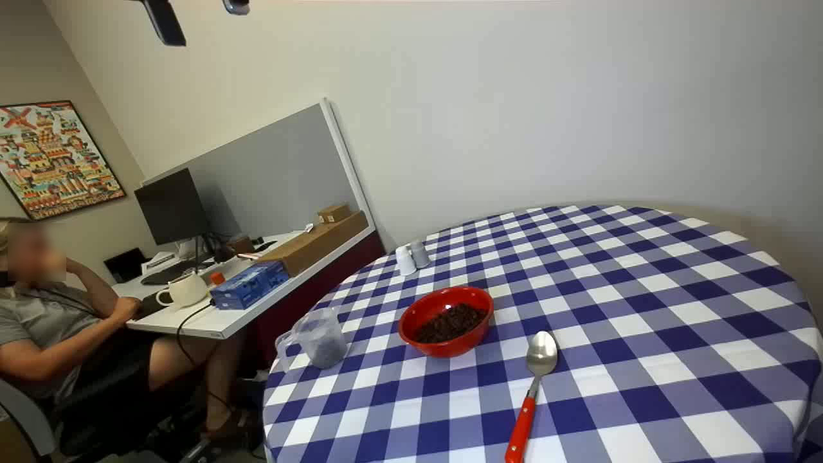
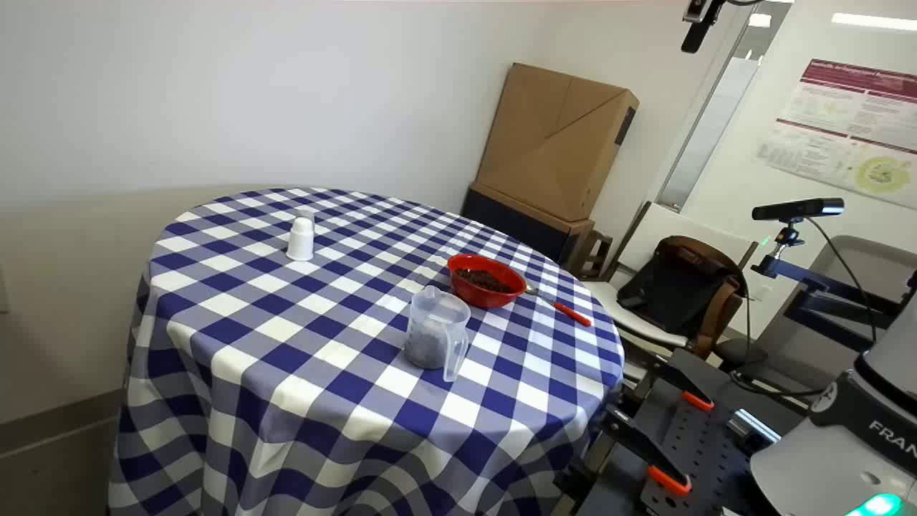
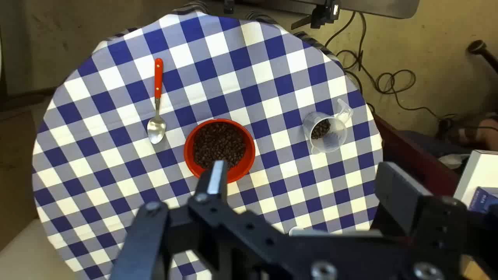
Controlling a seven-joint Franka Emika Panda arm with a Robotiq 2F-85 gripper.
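High above the table my gripper is open, its two fingers wide apart with nothing between them. Only its fingertips show at the top edge of the first exterior view. Below sits a red bowl holding dark brown beans, upright on the cloth. A clear measuring cup with a handle stands apart from the bowl, some dark beans in its bottom. On the bowl's other side lies a metal spoon with a red handle.
Two small shakers, one white and one grey, stand near the table's edge. A blue-and-white checked cloth covers the round table, with wide clear areas. A desk with a seated person is beyond it.
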